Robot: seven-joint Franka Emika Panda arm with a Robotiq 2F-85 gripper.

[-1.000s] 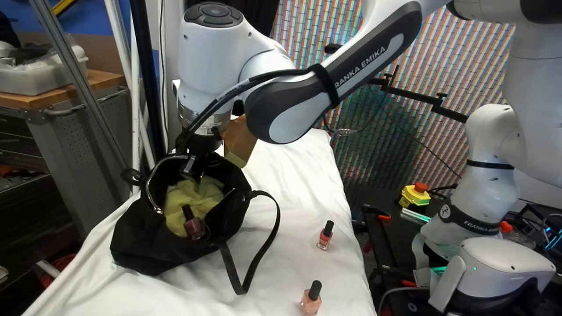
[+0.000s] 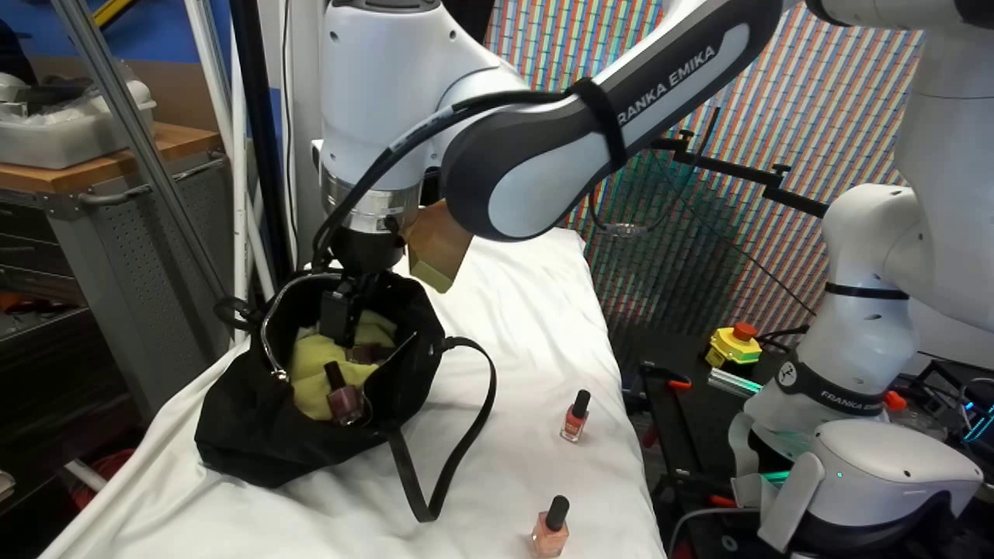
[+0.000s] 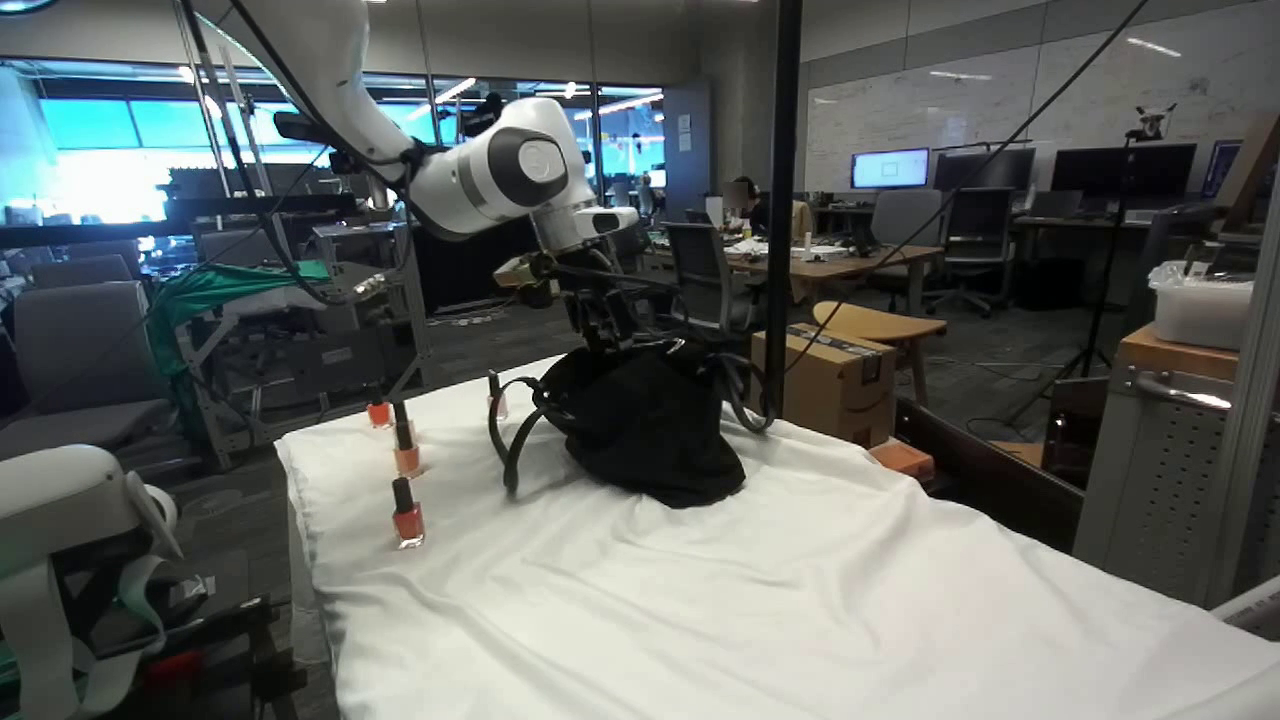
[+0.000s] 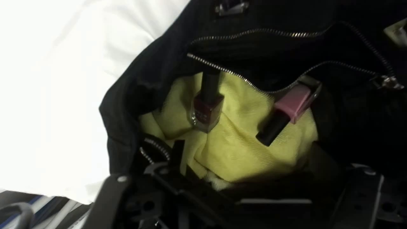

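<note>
A black bag [image 2: 270, 419] sits unzipped on the white cloth, a yellow cloth [image 4: 244, 152] lining its inside. Two nail polish bottles rest on that yellow cloth in the wrist view: a dark red bottle [image 4: 207, 110] with its black cap toward the top, and a pink bottle [image 4: 293, 103] tilted, cap toward the lower left. My gripper [image 2: 340, 334] points down into the bag's mouth, open, and neither bottle is between its fingers. Its black parts along the bottom of the wrist view are dark and hard to make out. From the second exterior view, the bag's side hides the fingertips.
On the white cloth [image 3: 672, 588] stand several more bottles, among them a red bottle [image 2: 574, 425] and a peach bottle [image 2: 550, 536]. The bag's strap [image 2: 484, 410] loops out toward them. A cardboard box [image 3: 840, 390] sits beyond the bed; the near cloth is clear.
My arm has come higher and slightly right, the gripper still in the bag's mouth. A second dark bottle now shows beside the gripper on the yellow cloth; a second ago it was not visible.
</note>
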